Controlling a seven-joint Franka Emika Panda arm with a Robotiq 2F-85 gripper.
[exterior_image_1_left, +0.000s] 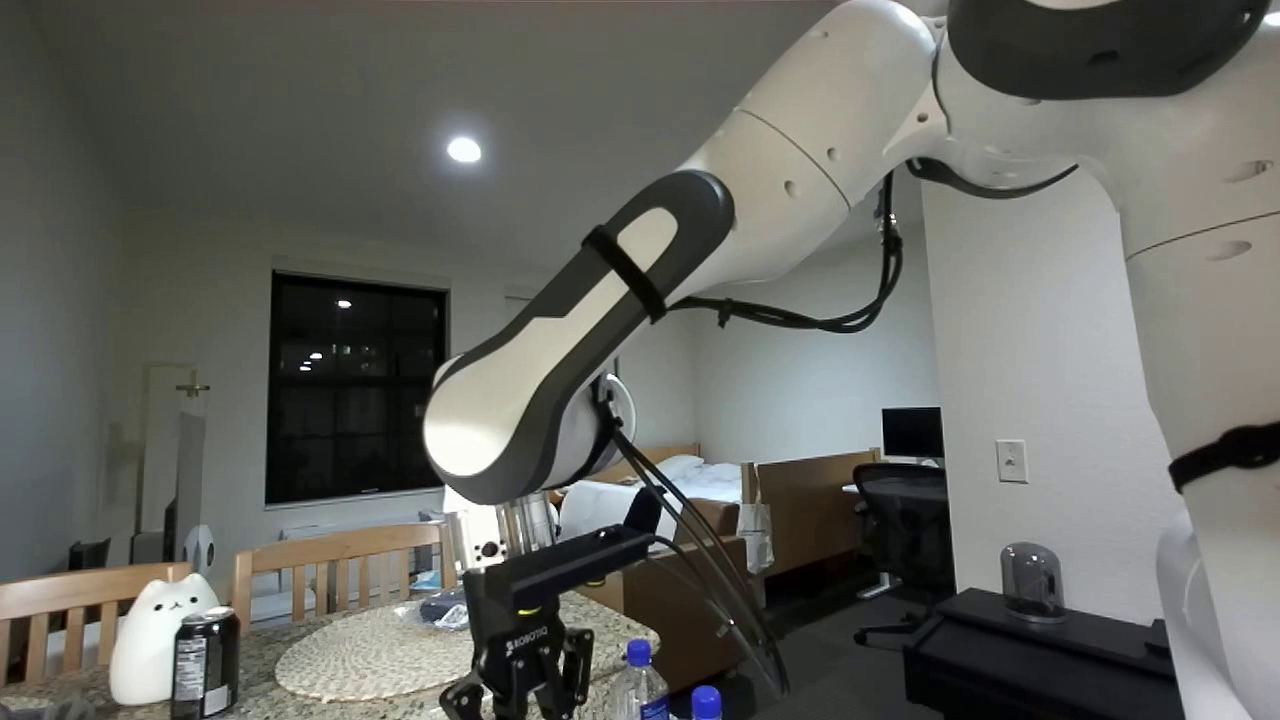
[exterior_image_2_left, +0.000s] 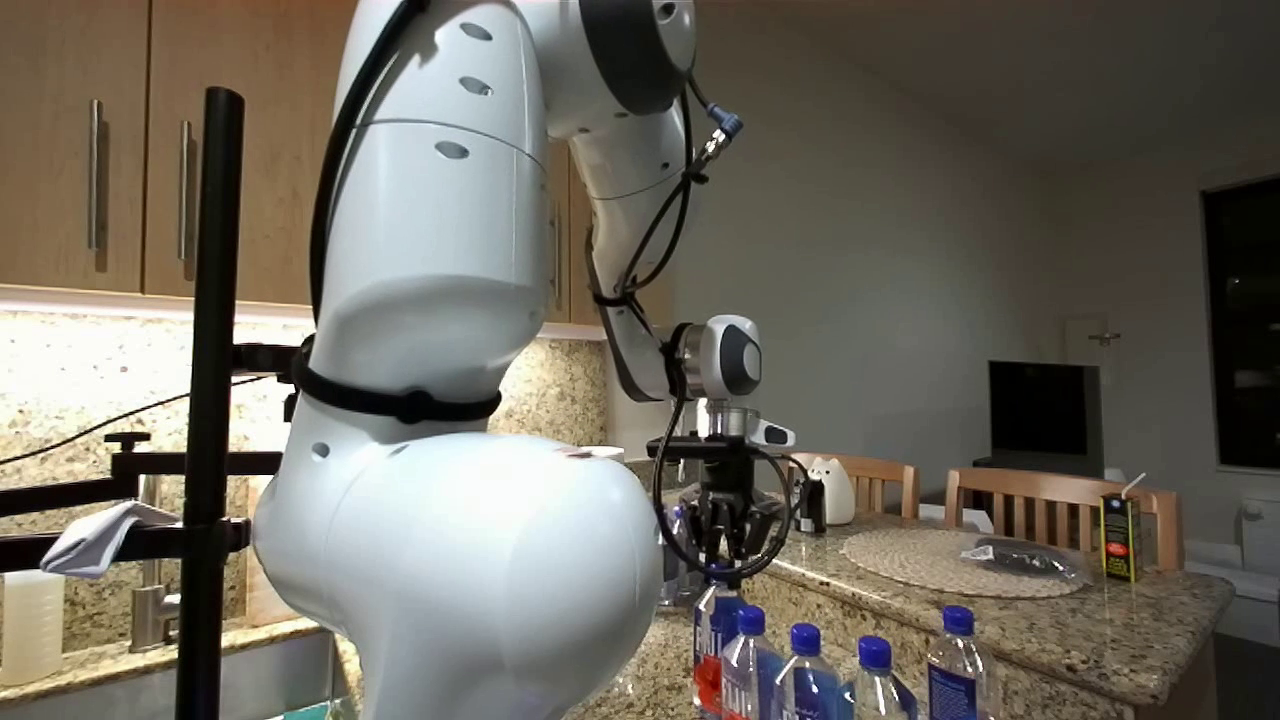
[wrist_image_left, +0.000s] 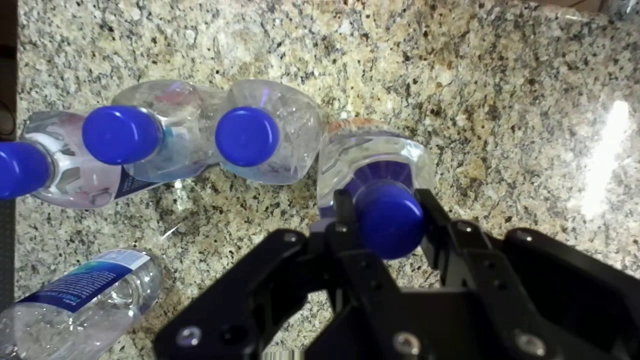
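Note:
In the wrist view, my gripper is shut on the blue cap of a clear water bottle (wrist_image_left: 375, 153), one finger (wrist_image_left: 345, 210) on either side of it. That bottle looks roughly upright at the right end of a row; whether its base touches the counter cannot be told. Exterior view 2 has the same bottle (exterior_image_2_left: 716, 624) directly below the gripper (exterior_image_2_left: 727, 558). Only the upper part of the gripper (exterior_image_1_left: 510, 706) shows in exterior view 1, at the bottom edge.
Beside the held bottle stand a near bottle (wrist_image_left: 273, 156), a middle bottle (wrist_image_left: 192, 144) and a far bottle (wrist_image_left: 84, 174). Another bottle (wrist_image_left: 90, 300) is set apart. Granite counter (wrist_image_left: 516, 102) is clear to the right. A raised ledge (exterior_image_2_left: 864, 606) runs alongside, with a can (exterior_image_1_left: 205, 662) on it.

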